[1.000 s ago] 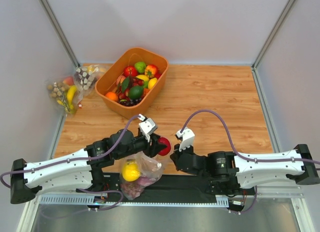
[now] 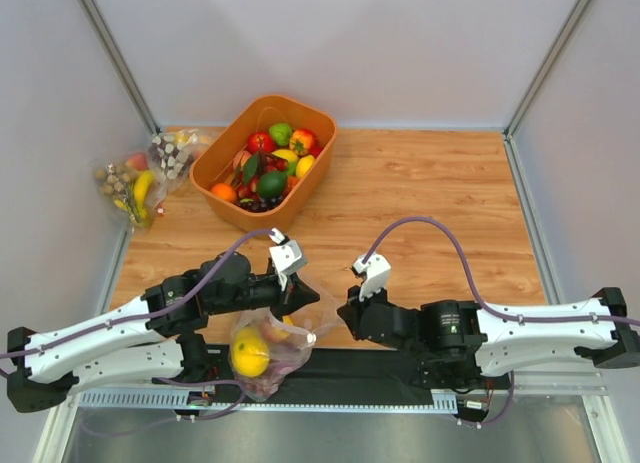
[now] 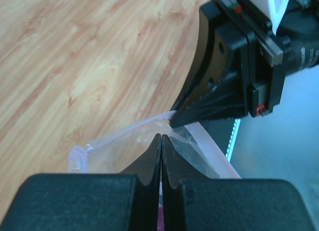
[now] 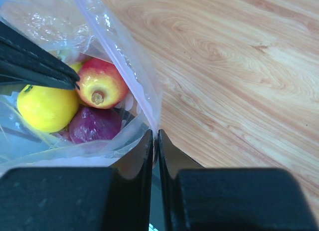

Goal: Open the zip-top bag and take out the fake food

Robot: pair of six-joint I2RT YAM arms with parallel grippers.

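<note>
The clear zip top bag [image 2: 270,375] lies at the table's front edge, its mouth spread apart. Inside, in the right wrist view, are a red and yellow fruit [image 4: 101,81], a yellow fruit [image 4: 48,109] and a purple one [image 4: 93,124]. My left gripper is shut with nothing between its fingers, at the bag's mouth; its tip [image 4: 75,80] shows over the fruit, the red one inside it. My right gripper is shut on the bag's rim [image 4: 142,99] and holds that edge up.
An orange bin [image 2: 322,123] full of fake fruit and vegetables stands at the back left. Two other filled bags [image 2: 130,190] lie beside it by the left wall. The table [image 2: 440,203] is clear on the right and at the back.
A second ago the left gripper held the red fruit at the bag's mouth. Then its fingers closed all the way together and missed the red fruit. The fruit that my left gripper held a second ago now lies in the bag, and that gripper is shut empty.
</note>
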